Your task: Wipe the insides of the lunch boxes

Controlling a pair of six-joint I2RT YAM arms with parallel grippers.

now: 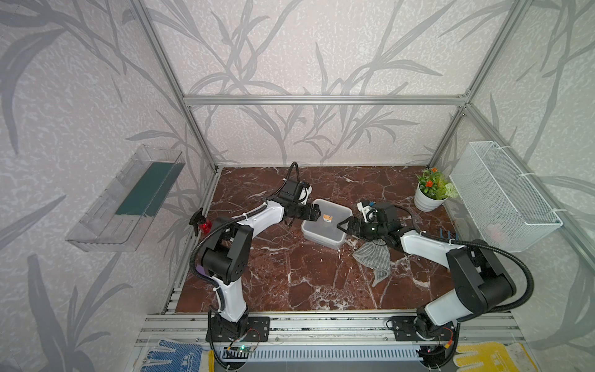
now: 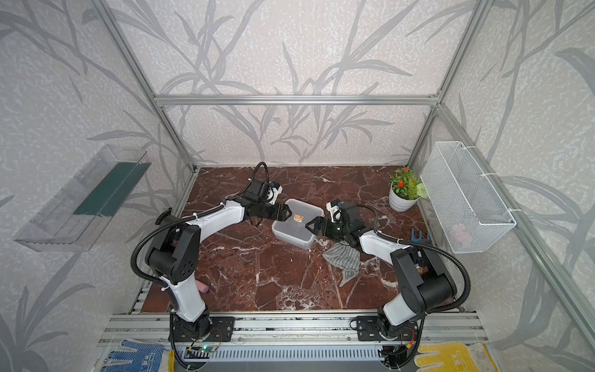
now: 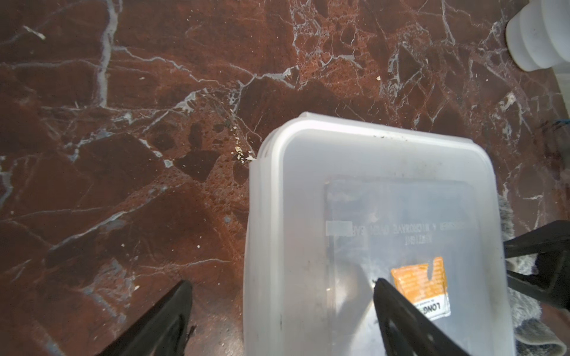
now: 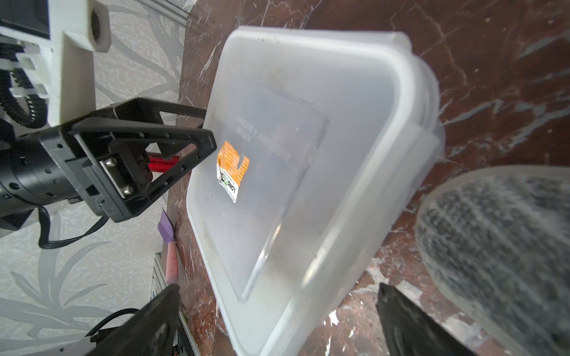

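The translucent lunch box (image 1: 328, 229) stands mid-table, lid on, with an orange label (image 3: 418, 281). My left gripper hangs open over its left edge, one finger above the table, the other over the lid, holding nothing. My right gripper stands open at the box's right side, its fingers apart around that edge, with no visible grip. A grey cloth (image 1: 372, 263) lies on the table just right of the box, partly under the right gripper.
A potted plant (image 1: 427, 198) is at the back right. A red bottle (image 1: 204, 226) and a pink-handled tool (image 4: 171, 261) are at the left. Wire baskets (image 1: 502, 198) hang on the side walls. Back and front middle of the table are clear.
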